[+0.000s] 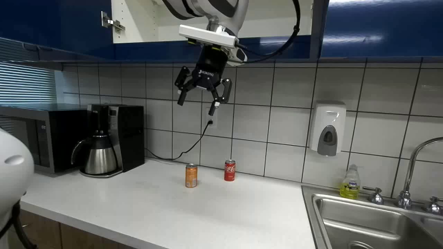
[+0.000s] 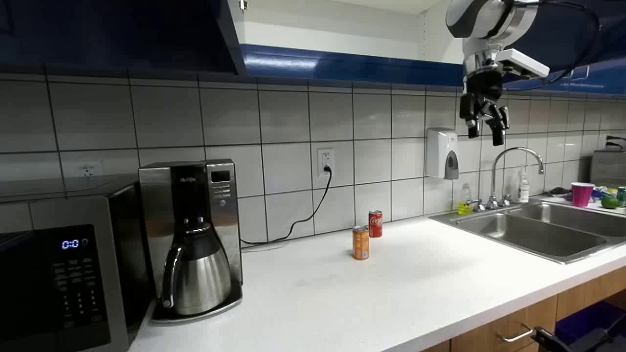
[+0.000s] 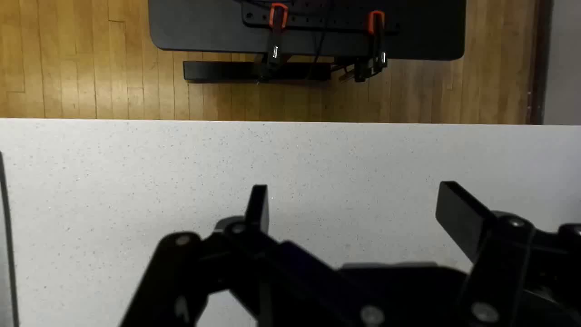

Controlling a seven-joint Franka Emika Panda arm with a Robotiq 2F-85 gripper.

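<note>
High above the counter, my gripper hangs pointing down, its fingers wide apart and empty. In the wrist view the gripper has only bare white counter below it. An orange can stands upright on the counter, and a red Coca-Cola can stands upright close by, nearer the tiled wall. From the second exterior side, the orange can is in front and slightly left of the red can. Neither can shows in the wrist view.
A coffee maker with a steel carafe and a microwave occupy the left end. At right lie the sink, a soap bottle and a wall dispenser. An open cabinet is behind the arm. The counter's front is clear.
</note>
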